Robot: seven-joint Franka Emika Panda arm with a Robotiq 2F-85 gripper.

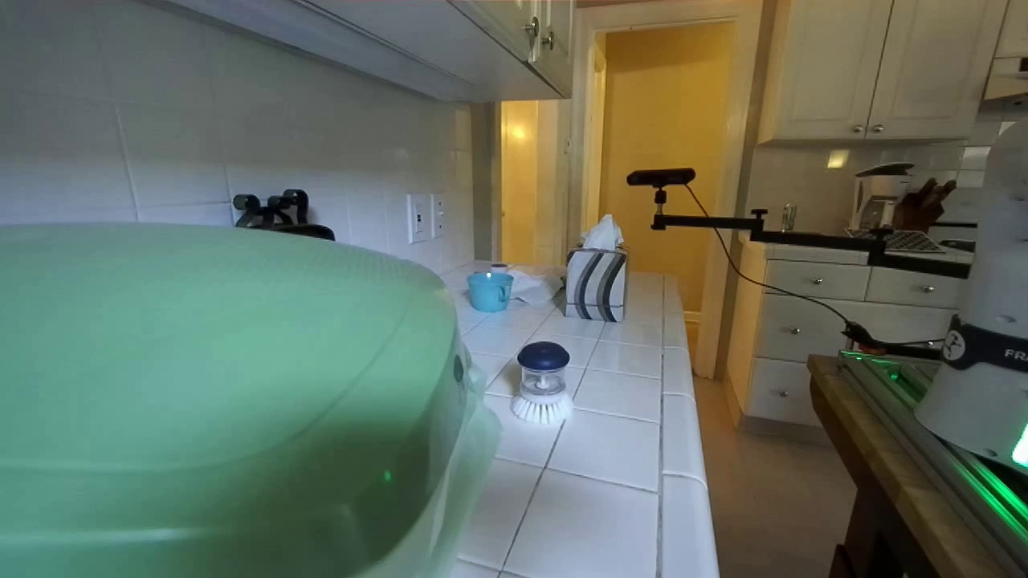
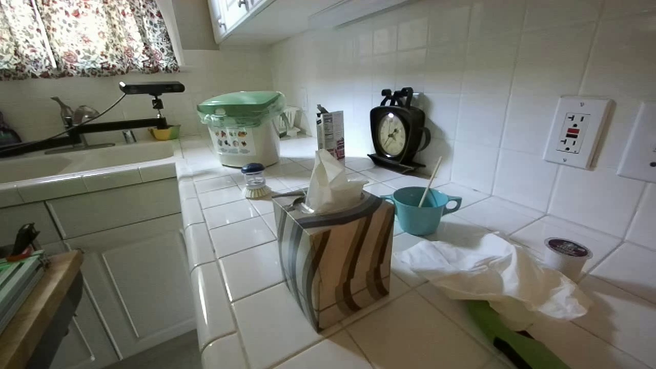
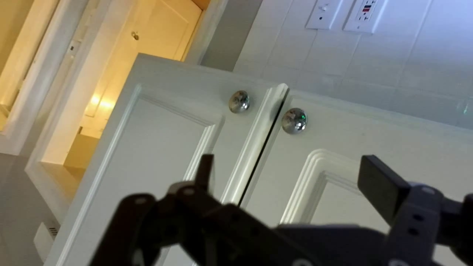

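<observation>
In the wrist view my gripper stands open, its two dark fingers wide apart and nothing between them. Beyond it are two white cabinet doors, the left door (image 3: 164,128) and the right door (image 3: 399,146), with a narrow dark gap where they meet. A round metal knob (image 3: 239,102) sits on the left door, and another knob (image 3: 294,121) on the right one. Both knobs appear above the fingertips in the picture, and no finger covers them. Neither exterior view shows the gripper; only the arm's white base (image 1: 983,289) shows at the right.
The tiled counter (image 2: 270,307) carries a striped tissue box (image 2: 335,246), a blue cup (image 2: 418,212), a dish brush (image 2: 254,181), a black clock (image 2: 393,132) and a green-lidded bin (image 2: 240,132). A camera arm (image 1: 819,236) juts out between counter and robot base.
</observation>
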